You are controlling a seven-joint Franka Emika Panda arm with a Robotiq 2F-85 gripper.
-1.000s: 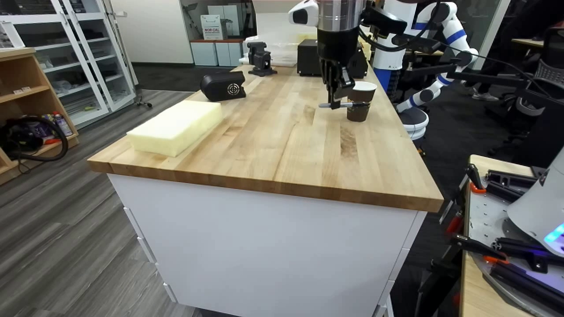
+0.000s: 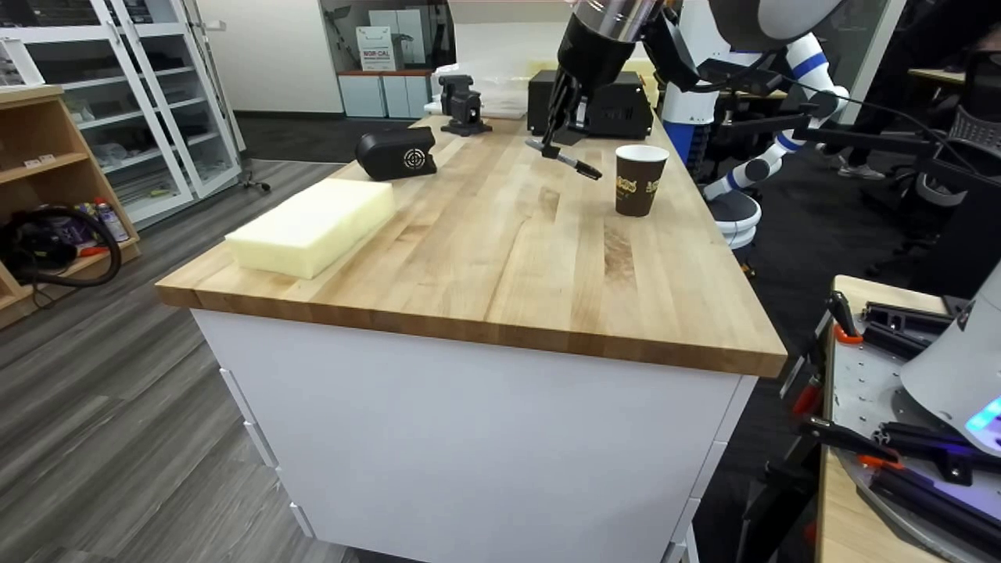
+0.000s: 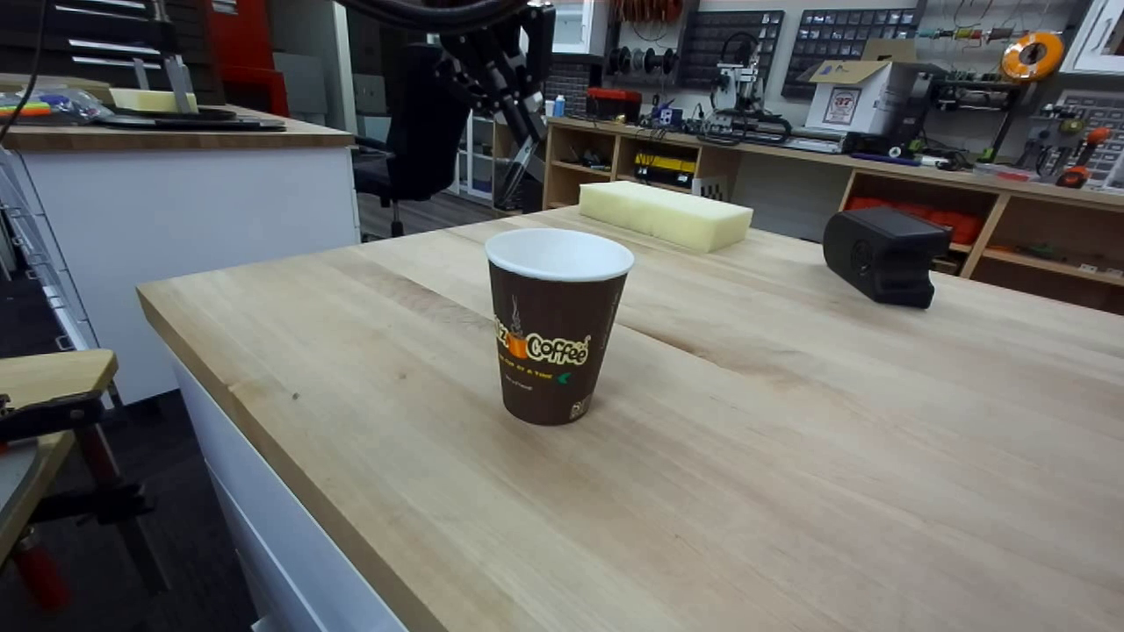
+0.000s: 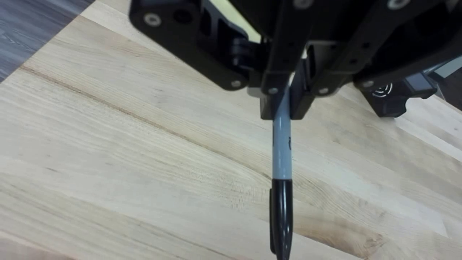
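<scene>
A grey marker with a black cap (image 4: pixel 282 216) is clamped in my gripper, which is shut around its grey barrel. In exterior view 1 the gripper (image 2: pixel 551 142) hangs above the table with the marker (image 2: pixel 582 167) tilted, its black capped end lower and pointing right toward the cup. A brown paper coffee cup (image 2: pixel 640 181) with a white rim stands upright on the table, just right of the marker and apart from it. Exterior view 2 shows the cup (image 3: pixel 558 326) close up; its inside bottom is hidden.
A pale yellow foam block (image 2: pixel 314 225) lies near the table's left edge. Behind it sits a black speaker-like object (image 2: pixel 396 153). Farther back are a small black vise (image 2: pixel 461 105) and a black box (image 2: pixel 600 105). The wooden tabletop's (image 2: pixel 488 272) front is clear.
My gripper has moved left and up, away from the front of the cup, and its wrist has tilted. The marker, level before, now slants with its capped end down. The cup has stayed put.
</scene>
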